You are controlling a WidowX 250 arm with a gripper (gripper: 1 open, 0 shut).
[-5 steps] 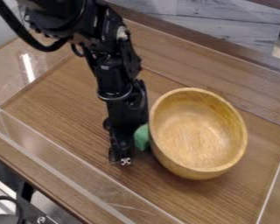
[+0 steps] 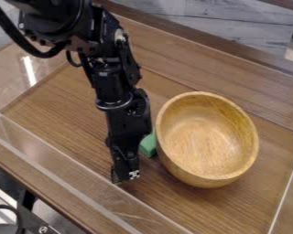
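My black gripper [image 2: 124, 169] reaches down to the wooden table just left of a large tan oval bowl [image 2: 211, 137]. A small green object [image 2: 148, 146] lies between the gripper and the bowl's left side, partly hidden by both. The fingertips are dark and low near the table; whether they are apart or together is hard to make out, and nothing clearly shows between them.
The wooden table [image 2: 76, 183] is clear to the left and front of the gripper and behind the bowl. A pale plank wall [image 2: 234, 27] runs along the back.
My gripper has shifted very slightly toward the front. The bowl and the green object look almost unchanged.
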